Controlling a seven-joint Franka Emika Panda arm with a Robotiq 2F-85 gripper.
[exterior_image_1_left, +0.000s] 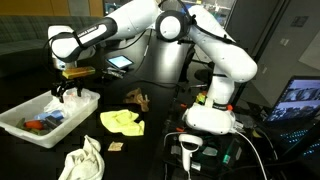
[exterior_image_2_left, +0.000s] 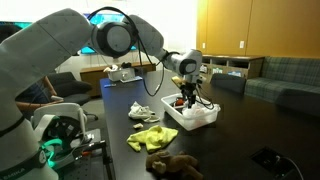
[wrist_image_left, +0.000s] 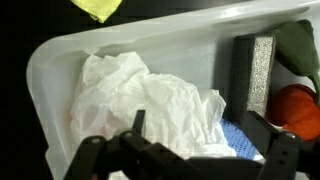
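Observation:
A crumpled white plastic bag or tissue (wrist_image_left: 150, 100) fills the left part of the white bin (wrist_image_left: 140, 35) in the wrist view. To its right in that bin lie a dark grey block (wrist_image_left: 255, 70), a red round item (wrist_image_left: 297, 107) and a green pepper-like item (wrist_image_left: 297, 45). My gripper stands open over the bin, its dark fingers (wrist_image_left: 136, 125) apart at the lower edge. In exterior view 1 the gripper (exterior_image_1_left: 70, 86) is above the white material at the bin's far side. Whether it touches the white material, I cannot tell.
Beside the bin on the dark table lie a yellow cloth (exterior_image_1_left: 122, 121) and a white cloth (exterior_image_1_left: 84, 161). A brown item (exterior_image_1_left: 137, 98) lies farther right. At the right a laptop (exterior_image_1_left: 295, 103) stands near the arm's base. Bare table lies around these.

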